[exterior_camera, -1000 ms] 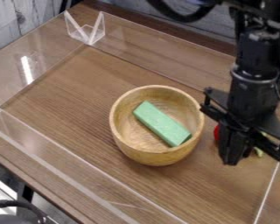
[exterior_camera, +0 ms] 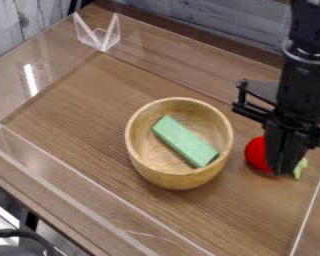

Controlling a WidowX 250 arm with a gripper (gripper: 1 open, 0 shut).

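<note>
A wooden bowl point(exterior_camera: 140, 165) holds a green block point(exterior_camera: 184, 140) on the table's middle. To its right lies a red round object point(exterior_camera: 264, 151) with something light green point(exterior_camera: 296, 167) beside it, partly behind my dark gripper point(exterior_camera: 270, 140). The gripper hangs from the arm at the right, over the red object; whether its fingers are open or shut cannot be made out.
A clear plastic container point(exterior_camera: 96, 35) stands at the back left. The wooden table point(exterior_camera: 76, 110) is mostly bare left of and in front of the bowl. Dark cables lie at the bottom left corner.
The arm has shifted up the view since about a second ago, showing more of the red object. The bowl and block have not moved.
</note>
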